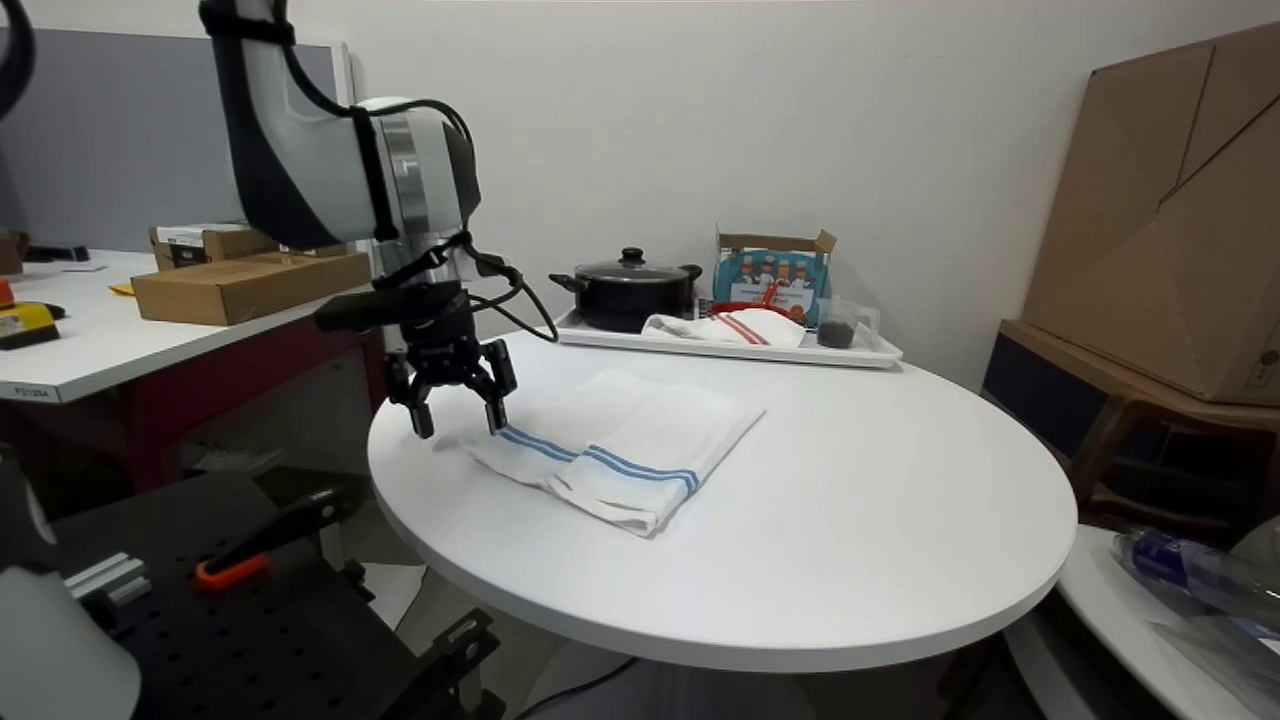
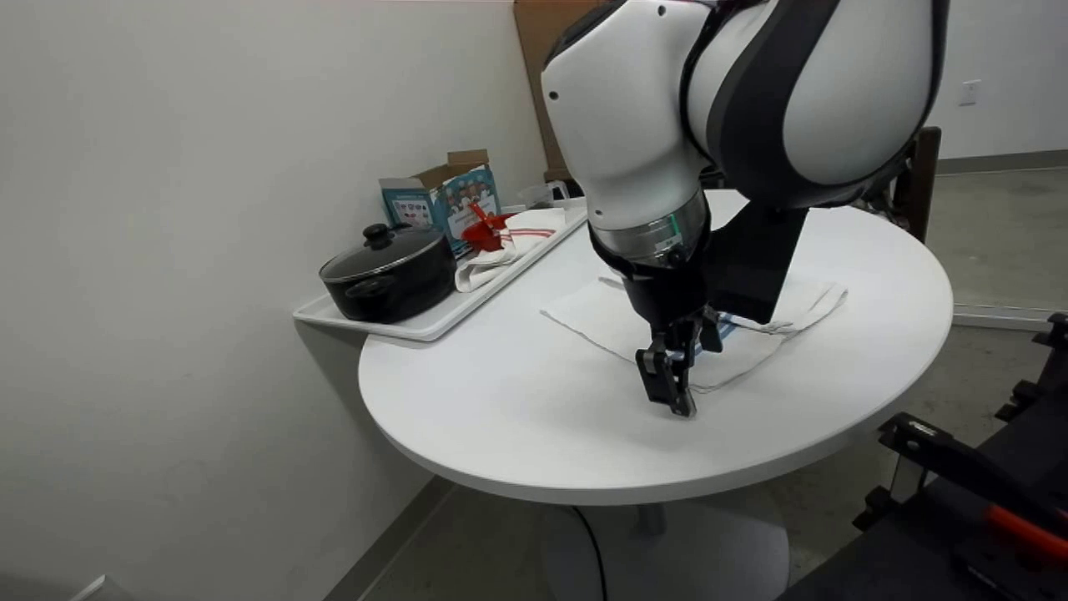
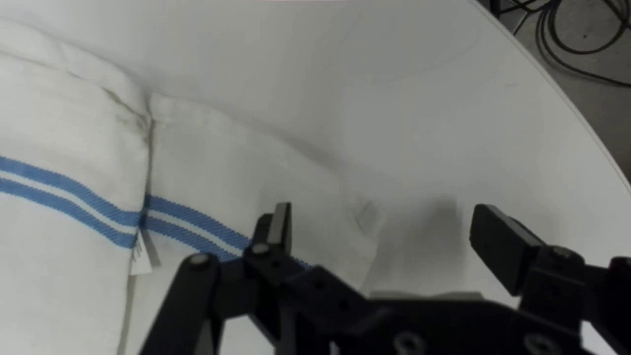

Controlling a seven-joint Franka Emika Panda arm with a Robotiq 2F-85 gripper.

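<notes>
A white towel with blue stripes lies folded on the left part of the round white table. My gripper is at the towel's left corner, its fingers spread wide and nothing held. In the wrist view the towel fills the left side, with a fold line and a small tag. One finger overlaps its corner region and the other is over bare table, so the corner sits between them. The second exterior view has the towel partly hidden behind the arm. Whether the fingertips touch the cloth, I cannot tell.
At the table's back a white tray carries a black pot, a blue box, a red-striped cloth and a clear cup. The right half of the table is clear. The table's edge is close by my gripper.
</notes>
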